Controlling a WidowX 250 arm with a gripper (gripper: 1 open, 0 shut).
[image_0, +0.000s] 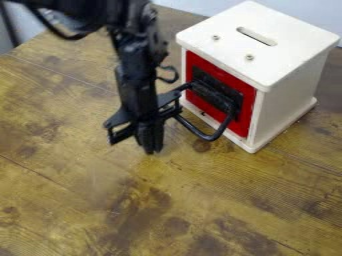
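My black gripper (150, 140) points down, low over the wooden table (160, 210), left of a white wooden box (287, 90). Its fingertips are close together with nothing visible between them. The box has a slotted top and a red front panel (239, 125) with a dark fitting (219, 92) on it. A black looped bar reaches out from that fitting toward the lower left, close beside my gripper; whether they touch I cannot tell.
The table is bare in the foreground and on the left. A pale wall runs along the back edge. The box takes up the upper right.
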